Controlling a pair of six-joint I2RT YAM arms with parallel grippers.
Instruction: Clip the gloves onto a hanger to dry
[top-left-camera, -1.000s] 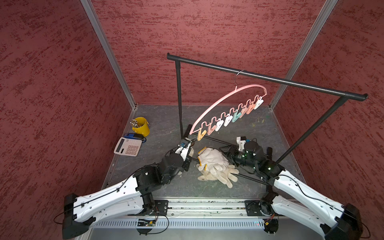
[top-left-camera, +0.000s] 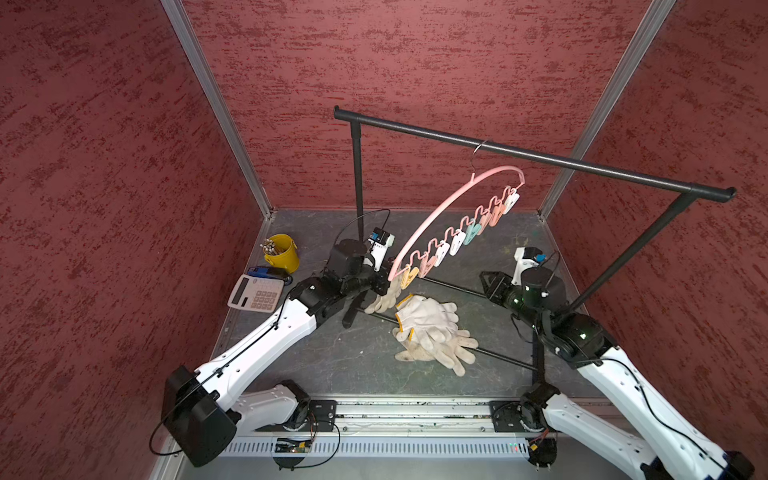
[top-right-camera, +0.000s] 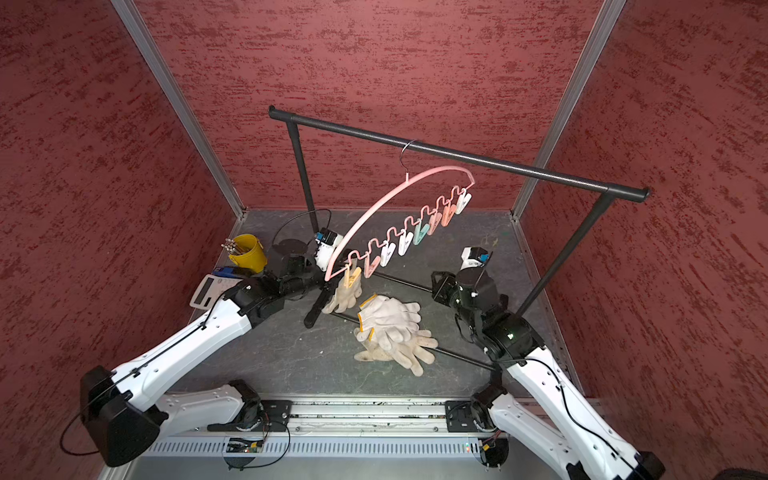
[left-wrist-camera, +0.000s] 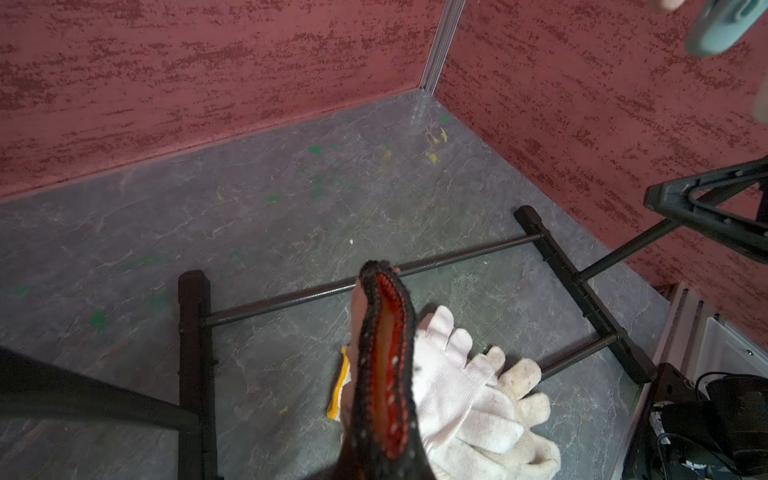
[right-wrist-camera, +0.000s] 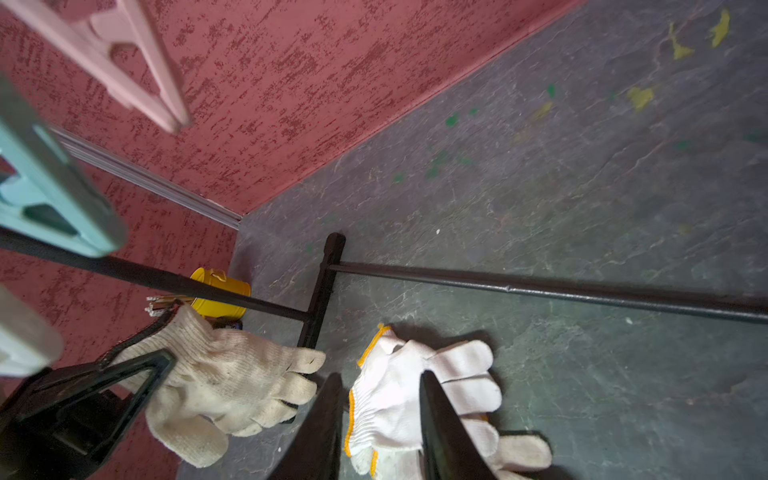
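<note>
A pale knitted glove (right-wrist-camera: 228, 380) hangs from my left gripper (top-left-camera: 385, 281), which is shut on its dark-edged cuff. That cuff (left-wrist-camera: 388, 360) fills the middle of the left wrist view and hides the fingertips. The held glove is beside the low left end of the pink hanger (top-left-camera: 438, 209), near the yellow clip (top-left-camera: 409, 277). More clips, including a teal clip (top-right-camera: 421, 233), line the hanger's lower bar. My right gripper is open and empty, to the right of the hanger. White gloves (top-left-camera: 428, 320) lie piled on the table.
The black rack's top rail (top-left-camera: 528, 152) carries the hanger, and its base bar (right-wrist-camera: 512, 288) crosses the table. A yellow cup (top-left-camera: 281, 253) and a calculator (top-left-camera: 256, 293) stand at left. Bare table lies behind the rack.
My left gripper has risen and moved back towards the hanger's left end with the glove. My right gripper has moved right and back, away from the pile. The hanger has swung slightly.
</note>
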